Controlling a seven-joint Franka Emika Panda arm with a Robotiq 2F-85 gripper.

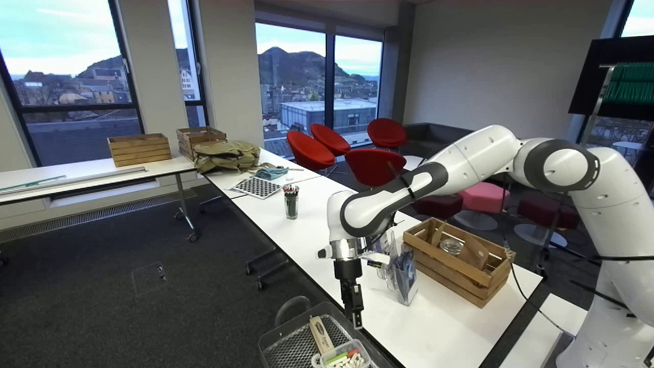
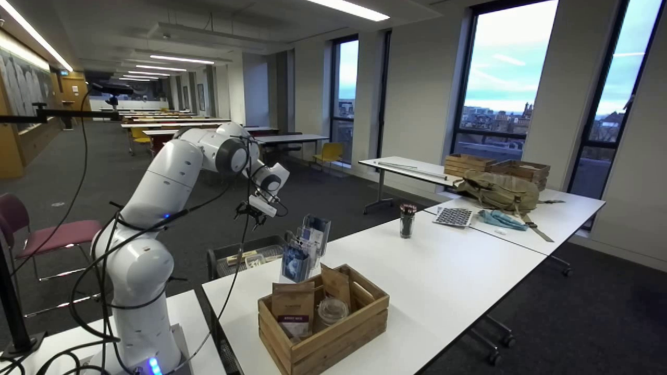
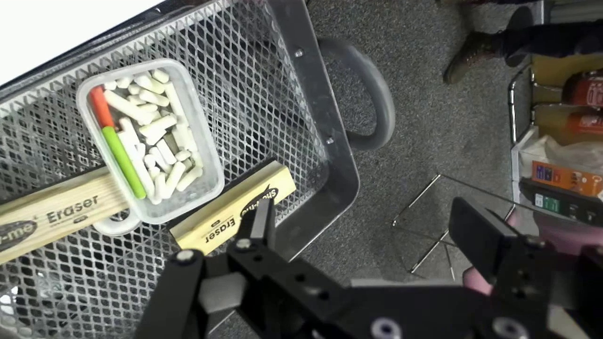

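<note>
In the wrist view my gripper stands open, its two black fingers wide apart with nothing between them. The left finger overlaps the edge of a yellow-sided eraser lying in a grey mesh basket. A clear tub of white chalk, with one red and one green stick, sits in the basket, its edge over a second wooden eraser. From exterior view 1, the gripper points down near the basket's table-side edge. Exterior view 2 shows the gripper above the basket's level.
Clear leaflet holders stand on the white table beside the basket. A wooden crate with packets and a jar is farther in. A pencil glass stands up the table. Open floor lies beyond the basket.
</note>
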